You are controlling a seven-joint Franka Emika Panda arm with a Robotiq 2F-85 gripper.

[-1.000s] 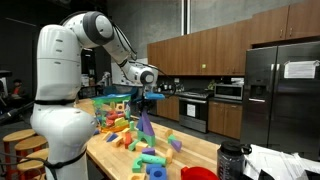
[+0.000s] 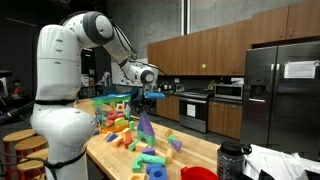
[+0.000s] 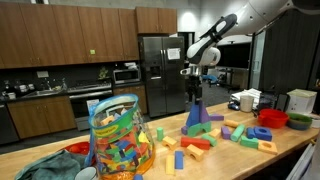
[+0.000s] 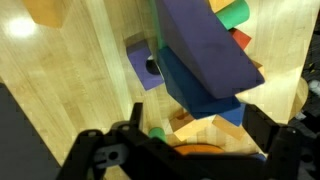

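Observation:
A tall purple wedge-shaped block (image 3: 197, 116) stands upright on the wooden table, among smaller blocks. My gripper (image 3: 194, 96) is just above its narrow top. In the wrist view the block (image 4: 212, 48) looks large, its purple faces and the dark blue block beside it reaching down to the space between my fingertips. The two black fingers (image 4: 128, 132) are spread wide, and the gripper is open. Exterior view 1 also has the gripper (image 2: 146, 100) over the purple block (image 2: 146, 127); whether a finger touches it cannot be told there.
A clear container of colourful blocks (image 3: 122, 145) stands close to the wedge. Loose blocks lie around it, including a green one (image 2: 152, 159) and a blue ring (image 3: 263, 133). A red bowl (image 3: 272, 118) sits farther along the table. A black canister (image 2: 231, 160) stands near the edge.

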